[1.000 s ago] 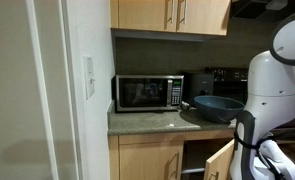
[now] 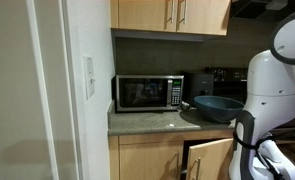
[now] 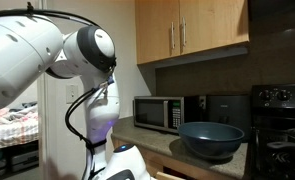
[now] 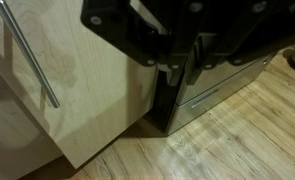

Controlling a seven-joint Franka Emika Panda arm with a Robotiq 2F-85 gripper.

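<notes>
The light wood lower cabinet door (image 2: 210,158) stands ajar, with a dark gap along its left side. Its upright metal handle (image 2: 197,169) is near that free edge. In the wrist view the door (image 4: 97,85) slants across the left, and its long bar handle (image 4: 27,52) shows at upper left. My gripper appears shut close to the door's right edge, its black fingers near together. Whatever may be between them is hidden. Neither exterior view shows the fingertips; the white arm (image 2: 274,105) covers the right side there.
On the counter (image 2: 147,123) stand a microwave (image 2: 147,93) and a large dark bowl (image 2: 219,108). Beyond the door, a stainless appliance front (image 4: 212,100) is close to the gripper. Wood floor (image 4: 227,145) lies open below.
The cabinet door has swung toward closed over the last second, so the gap at its left has narrowed and less of the interior shows. Counter items have stayed put.
</notes>
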